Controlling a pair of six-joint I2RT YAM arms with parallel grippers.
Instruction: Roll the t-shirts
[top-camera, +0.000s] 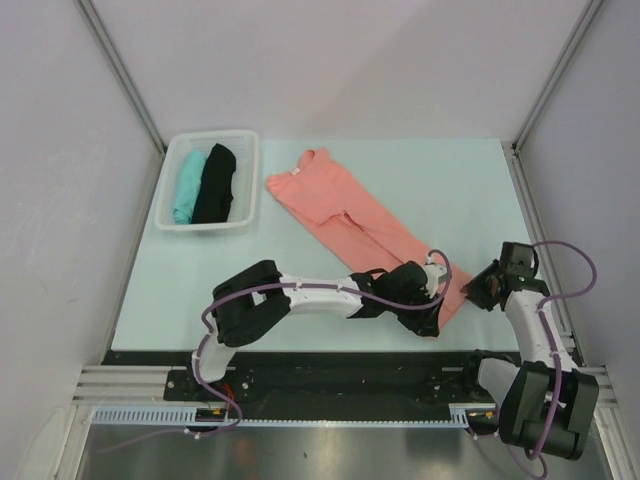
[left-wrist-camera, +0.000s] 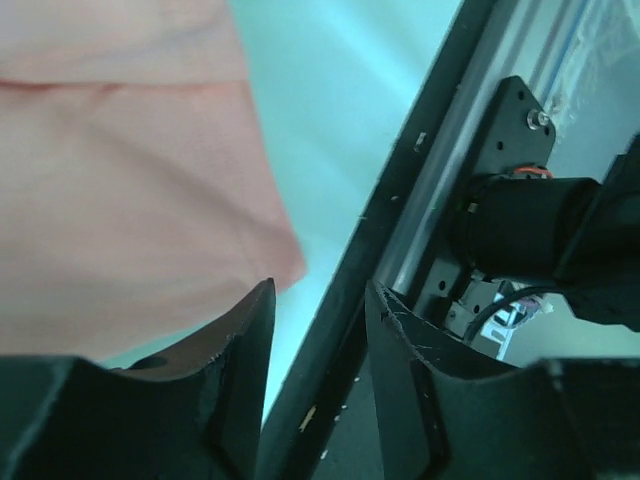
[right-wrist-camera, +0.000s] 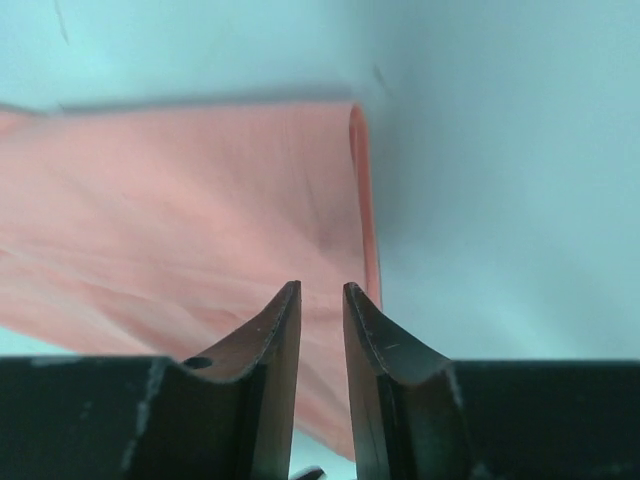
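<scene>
A pink t-shirt (top-camera: 330, 200) lies long and diagonal on the pale table (top-camera: 440, 180). My left gripper (top-camera: 425, 315) hangs over its lower end near the front edge; in the left wrist view its fingers (left-wrist-camera: 240, 360) stand open with bare cloth beyond them. My right gripper (top-camera: 480, 290) is at the right corner of the shirt's lower end. In the right wrist view a doubled hem of the shirt (right-wrist-camera: 250, 190) lies beyond the fingertips, which stand a little apart with nothing clearly between them.
A white tray (top-camera: 165, 190) at the back left holds a teal folded cloth (top-camera: 189, 185) and a black one (top-camera: 216, 185). The front rail runs close below both grippers. The table's left and back right are otherwise clear.
</scene>
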